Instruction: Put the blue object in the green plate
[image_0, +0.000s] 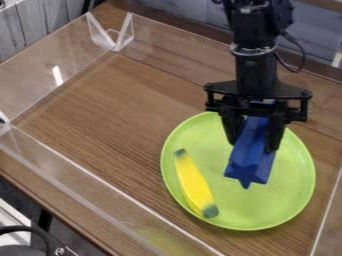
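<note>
A blue object (250, 160), long and narrow, hangs tilted with its lower end over the green plate (285, 208). My gripper (254, 132) is shut on its upper part, and the black fingers hide that end. From this angle I cannot tell whether the lower end touches the plate. The plate lies flat on the wooden table and shows a wide bare area around the blue object.
A yellow object (195, 184) with a grey-green end lies along the left side of the plate. Bare wooden table (100, 125) spreads out to the left. A clear plastic brace (112, 33) is at the back left corner, and clear walls edge the table.
</note>
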